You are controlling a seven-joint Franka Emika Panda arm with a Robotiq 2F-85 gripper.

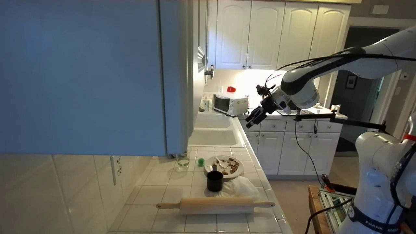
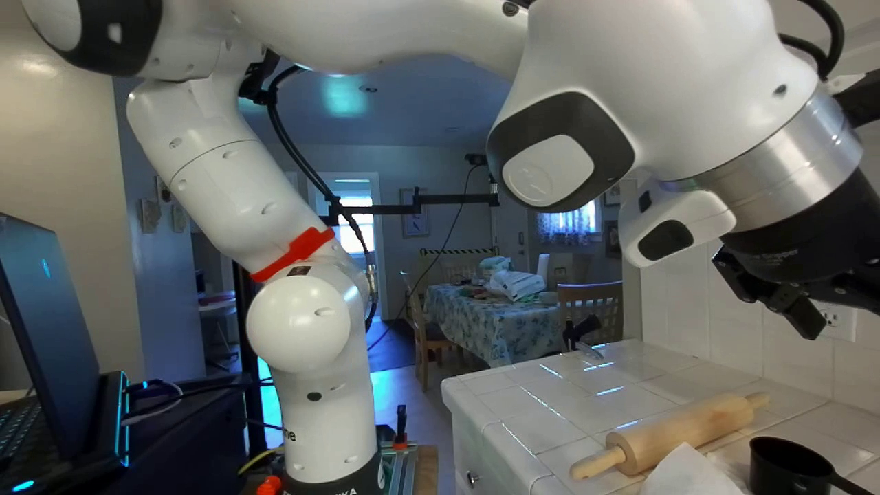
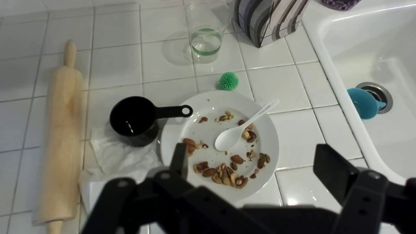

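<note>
My gripper (image 1: 252, 120) hangs in the air above and right of the counter's edge, near the sink. In the wrist view its dark fingers (image 3: 329, 171) stand wide apart, open, with nothing between them. Beneath lies a white plate (image 3: 269, 140) scattered with mixed nuts (image 3: 226, 176), and a white plastic spoon (image 3: 230, 137) rests on it. A black measuring cup (image 3: 134, 119) stands left of the plate, its handle reaching over the rim. Beyond the plate sits a spiky green ball (image 3: 228, 81). A clear cup with green bands (image 3: 205, 41) is behind that.
A wooden rolling pin (image 3: 62, 144) lies at the left, beside a crumpled white bag (image 3: 121, 156). The sink (image 3: 382, 144) on the right holds a teal cup (image 3: 364, 103). A striped box (image 3: 269, 19) stands at the back. An upper cabinet (image 1: 82, 78) overhangs the counter.
</note>
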